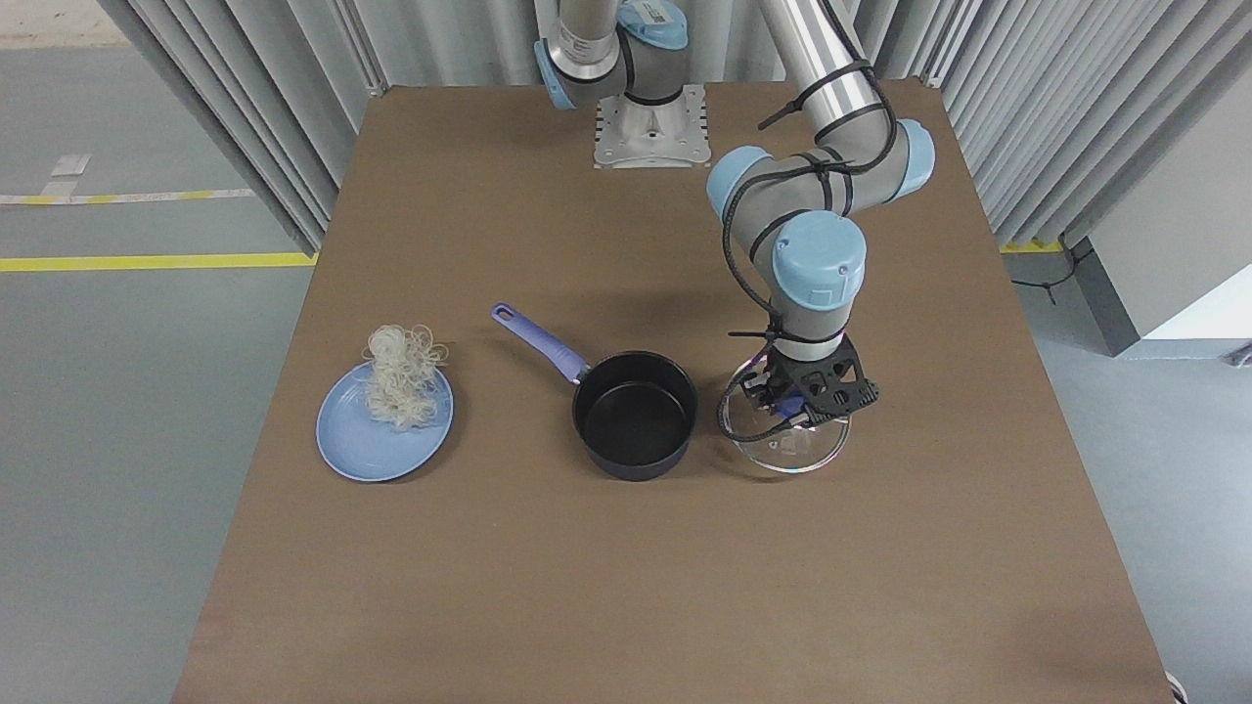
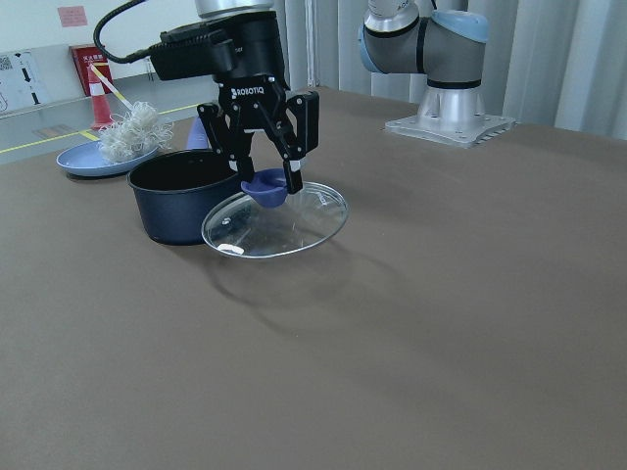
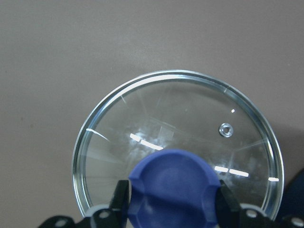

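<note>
My gripper (image 2: 265, 168) is shut on the blue knob (image 3: 174, 185) of a glass lid (image 2: 274, 233), holding it tilted slightly above the table, right of the black pot (image 1: 634, 417) in the front view. The pot has a purple handle (image 1: 534, 333) and stands uncovered with a dark empty-looking interior. In the wrist view both fingers press on either side of the knob; a small metal vent shows in the lid.
A blue plate (image 1: 358, 434) with a heap of pale strands (image 1: 402, 370) sits left of the pot. The brown table (image 1: 657, 587) is clear at the front and right. The robot's base (image 1: 651, 135) stands at the back.
</note>
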